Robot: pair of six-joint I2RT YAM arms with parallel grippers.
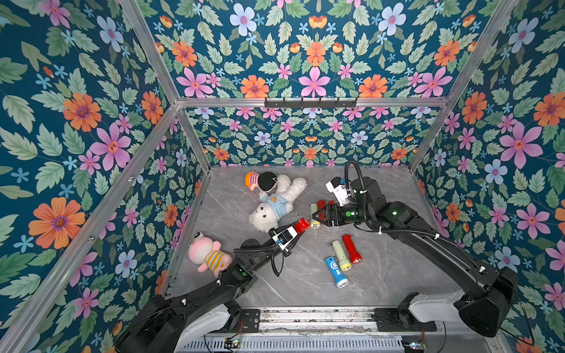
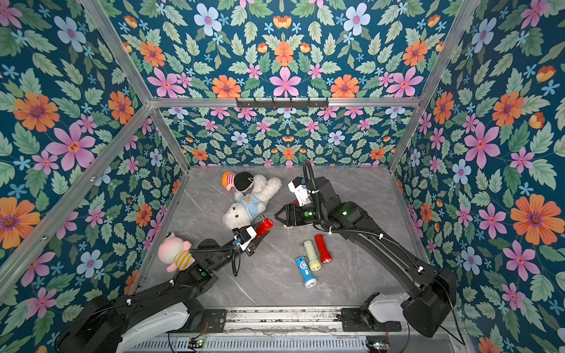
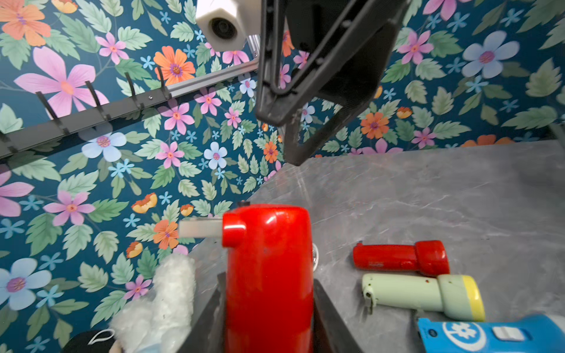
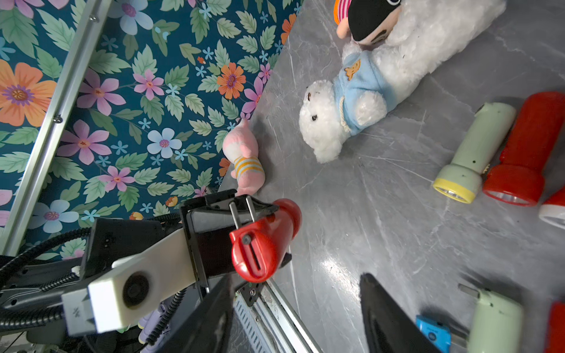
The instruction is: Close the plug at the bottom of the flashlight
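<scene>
A red flashlight (image 3: 267, 276) is held upright-tilted in my left gripper (image 1: 297, 229), shut around its body. Metal plug prongs (image 4: 241, 210) stick out from its end, as seen in the right wrist view. My right gripper (image 2: 282, 217) stands open above and to the right of it, with nothing between its fingers; in the right wrist view the held flashlight lies beyond its blurred fingers.
Blue (image 1: 336, 271), pale green (image 1: 341, 254) and red (image 1: 351, 248) flashlights lie in front. More flashlights (image 4: 523, 153) lie behind. Plush toys (image 1: 267, 214) occupy the back left and left; bare tabletop (image 4: 347, 217) lies between.
</scene>
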